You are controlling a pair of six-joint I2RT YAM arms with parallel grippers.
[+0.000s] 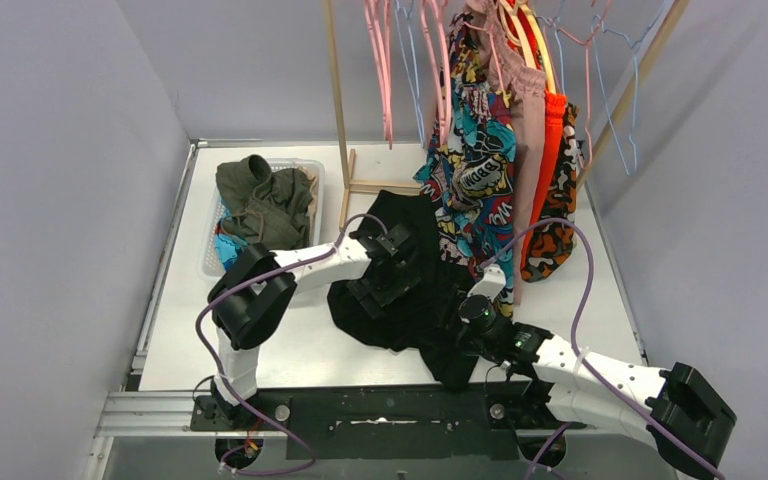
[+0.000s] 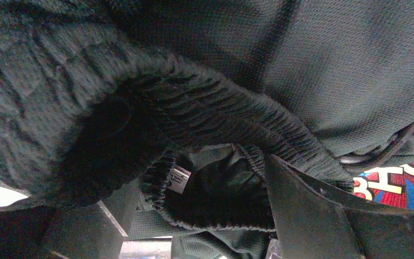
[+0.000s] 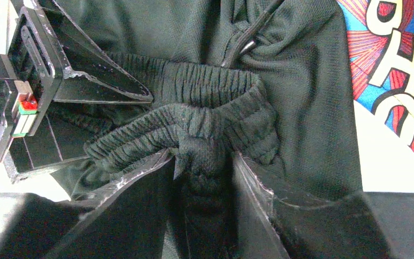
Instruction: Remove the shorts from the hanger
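Black shorts (image 1: 410, 215) lie spread on the white table, with no hanger visible in them. Over their left part, my left gripper (image 1: 384, 300) is open. Between its wide-apart fingers (image 2: 312, 210) the left wrist view shows the gathered waistband (image 2: 210, 102), its opening and a white label (image 2: 178, 178). My right gripper (image 1: 460, 322) is at the shorts' right side. A fold of the waistband (image 3: 202, 140) stands bunched between its part-open fingers (image 3: 135, 210); whether they press on it is unclear. The left gripper's fingers (image 3: 102, 81) also reach the cloth in the right wrist view.
A white basket (image 1: 317, 205) holding an olive garment (image 1: 265, 205) stands at the back left. Patterned trousers (image 1: 480, 170) hang from the rack behind the shorts, beside empty pink hangers (image 1: 378, 70). Bare table shows at the front left.
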